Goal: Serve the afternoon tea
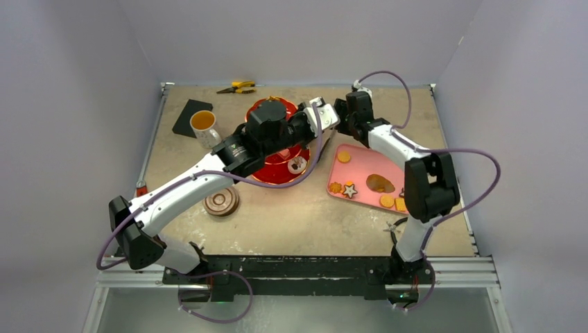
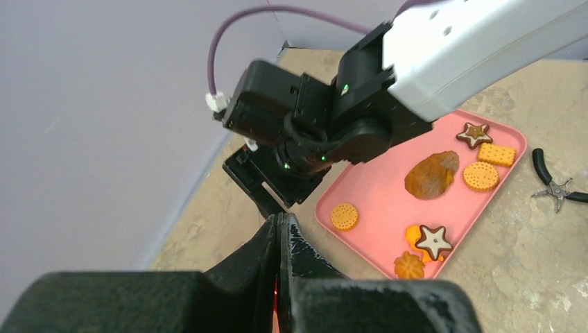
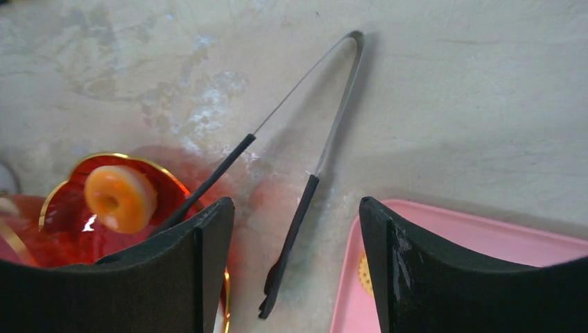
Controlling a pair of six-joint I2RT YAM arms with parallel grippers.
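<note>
Metal tongs with black grip ends point(image 3: 298, 225) lie spread in a V on the table, between the red tiered stand point(image 1: 267, 175) and the pink tray point(image 1: 357, 154). One tip reaches the stand's rim, partly hidden by my finger. My right gripper is open above the tongs, one tong arm showing between its fingers without being gripped. My left gripper is shut, its tips together and empty, over the stand's side. Donut-like pieces, such as one orange donut point(image 3: 119, 198), sit on the stand. A round biscuit point(image 2: 344, 216) and several other treats lie on the tray.
A mug point(image 1: 203, 122) and a dark square pad point(image 1: 186, 118) stand at the back left. Brown coasters point(image 1: 222, 201) lie nearer the front. Yellow pliers point(image 1: 239, 88) are at the back, black pliers point(image 2: 557, 189) beside the tray. The front middle is clear.
</note>
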